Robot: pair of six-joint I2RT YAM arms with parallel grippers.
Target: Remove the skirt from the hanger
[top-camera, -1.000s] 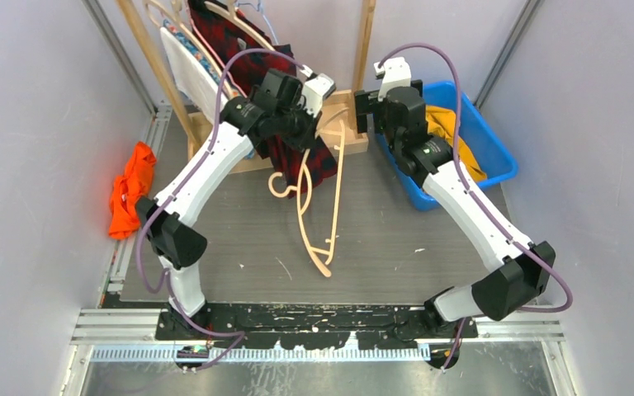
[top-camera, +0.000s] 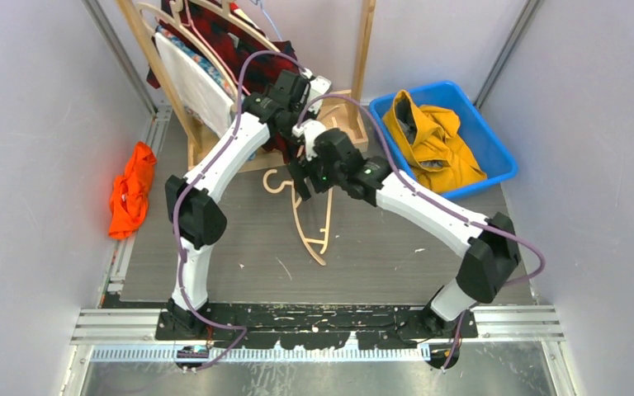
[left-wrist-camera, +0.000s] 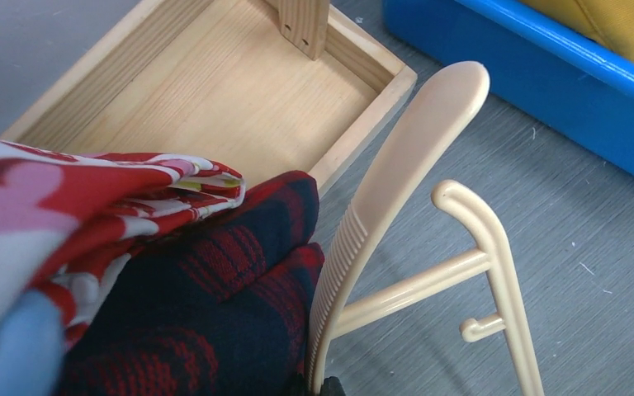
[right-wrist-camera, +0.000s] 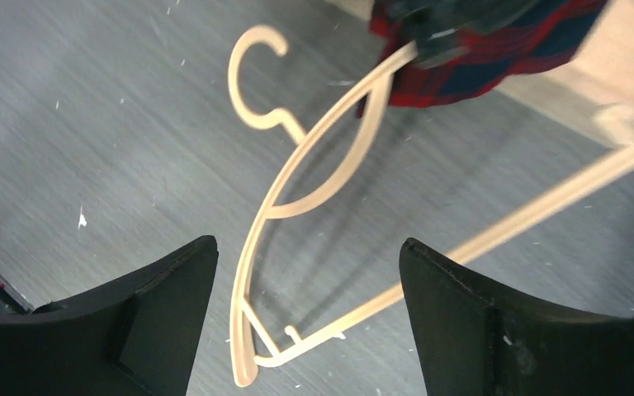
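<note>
A beige hanger [top-camera: 314, 239] hangs down from my left gripper [top-camera: 301, 124], which is shut on it at the front of the rack; in the left wrist view its ribbed shoulder end [left-wrist-camera: 404, 148] rises from the bottom edge. Dark red plaid fabric [left-wrist-camera: 248, 280] lies beside the hanger there; whether it is clipped is unclear. My right gripper [top-camera: 309, 177] is over the hanger, fingers apart, with the hanger beneath and between them in the right wrist view [right-wrist-camera: 309, 305].
The wooden rack [top-camera: 361, 49] holds more hung garments at the back left. A blue bin [top-camera: 497, 165] with yellow cloth sits right. Orange cloth [top-camera: 132, 190] lies at the left. The front floor is clear.
My right gripper has moved left and toward the front, over the hanger. The hanger and my left gripper have shifted slightly left, and less plaid fabric shows below the arms.
</note>
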